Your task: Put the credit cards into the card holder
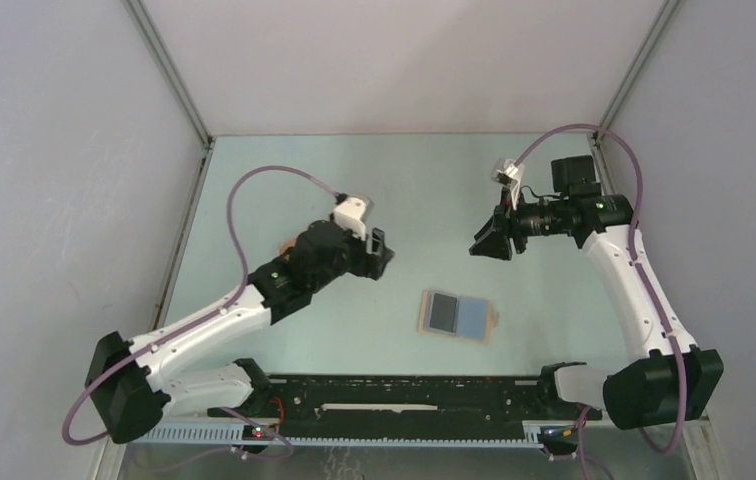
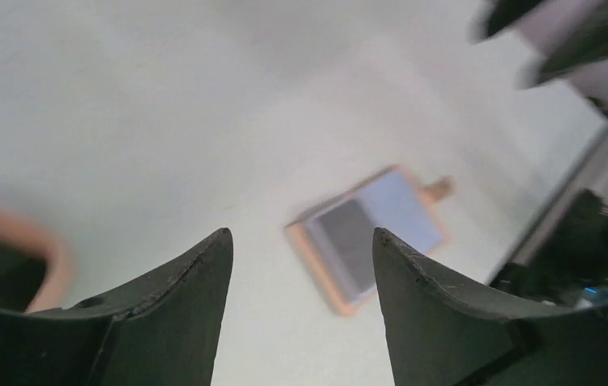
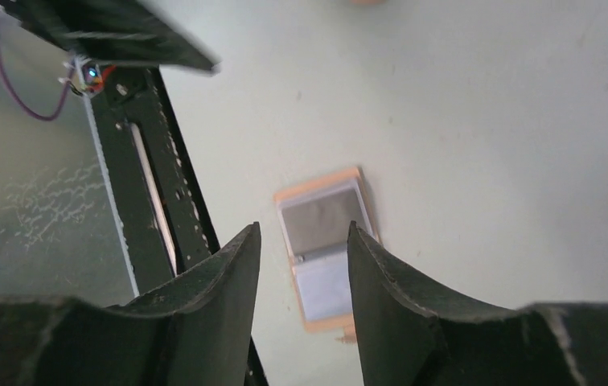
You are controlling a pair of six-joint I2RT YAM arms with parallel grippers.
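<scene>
A card holder (image 1: 442,312) with a tan rim lies at the lower middle of the table, dark grey and pale blue cards in its two halves. It also shows, blurred, in the left wrist view (image 2: 345,241) and in the right wrist view (image 3: 325,217). My left gripper (image 1: 374,255) hangs in the air up and left of it, open and empty. My right gripper (image 1: 489,240) is raised above and right of it, its fingertips apart, nothing visible between them.
A tan tray (image 2: 51,257) with a dark inside is largely hidden under the left arm in the top view. The back and middle of the table (image 1: 414,180) are clear.
</scene>
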